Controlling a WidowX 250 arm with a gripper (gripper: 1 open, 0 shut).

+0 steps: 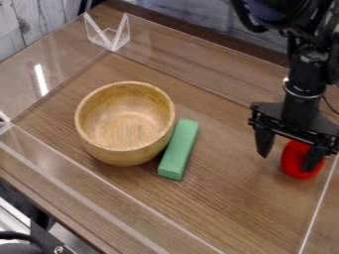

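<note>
My black gripper (291, 139) is low on the right side of the wooden table, directly over a round red object (302, 164), its fingers reaching down around the object's top. Whether they are shut on it I cannot tell. The red object is partly hidden by the fingers.
A wooden bowl (122, 123) stands at the left centre, with a green bar (179, 149) lying beside it. A clear V-shaped plastic item (109, 32) is at the back left. The table's middle and front are clear.
</note>
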